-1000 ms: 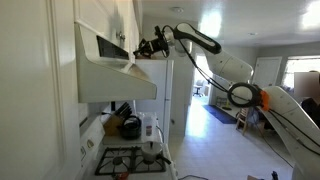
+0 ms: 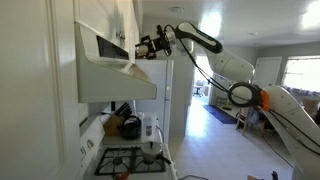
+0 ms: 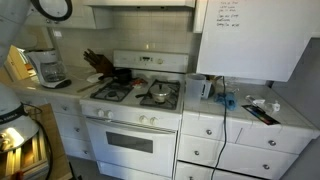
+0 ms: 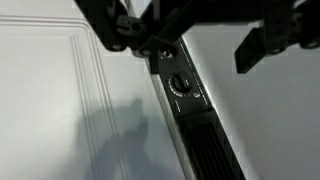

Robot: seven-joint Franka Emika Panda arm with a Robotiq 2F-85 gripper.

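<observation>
High up at the range hood [image 2: 118, 80], my gripper [image 2: 147, 46] reaches in from the right. In the wrist view the gripper is open, its dark fingers [image 4: 250, 50] spread wide with nothing between them. Beyond the fingers runs a black control strip with a round knob [image 4: 180, 83] and a slotted vent [image 4: 210, 148]. The knob lies slightly below the gap between the fingers, and I see no clear contact. Part of the strip's upper end is hidden behind the left finger.
Below the hood is a stove with a pot [image 3: 160, 93] on its cooktop. A white cabinet door [image 4: 60, 110] stands beside the strip, bearing the gripper's shadow. Several items, including a grey pitcher [image 3: 197, 87], sit on the counter. The floor [image 2: 220, 150] is largely clear.
My gripper has shifted and turned only slightly near the hood's front. The stove and the things on it look unchanged.
</observation>
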